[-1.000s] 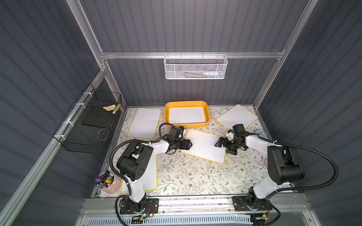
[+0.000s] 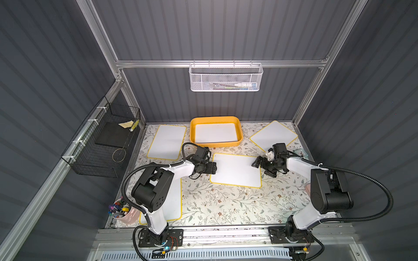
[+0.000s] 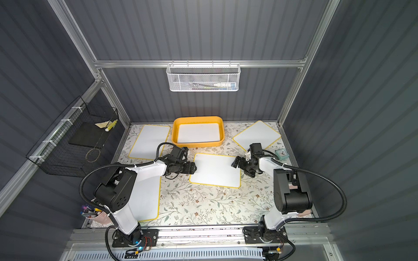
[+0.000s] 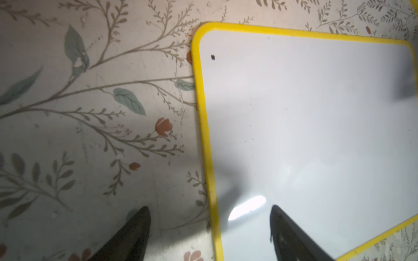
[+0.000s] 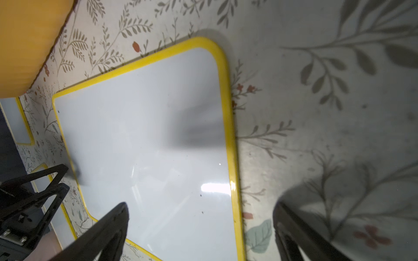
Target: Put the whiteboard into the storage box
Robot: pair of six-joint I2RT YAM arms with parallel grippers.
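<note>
A white whiteboard with a yellow rim [image 2: 236, 170] lies flat on the table between both arms. At its left edge my left gripper is open, fingers on either side of the rim in the left wrist view. My right gripper stands open too, its fingers straddling the right edge in the right wrist view. Neither has anything clamped. Behind the board is the orange storage box [image 2: 192, 132], with a white board lying inside it.
More whiteboards lie at back left [image 2: 167, 141], back right [image 2: 274, 135] and front left [image 3: 145, 198]. A pen cup [image 2: 129, 214] stands at the front left corner. A white mesh basket [image 2: 226, 78] hangs on the back wall. The table's front middle is clear.
The middle whiteboard has turned to lie straighter, its left end shifting toward the front. Both grippers have since drawn slightly outward from its edges, the left one leftward and the right one rightward.
</note>
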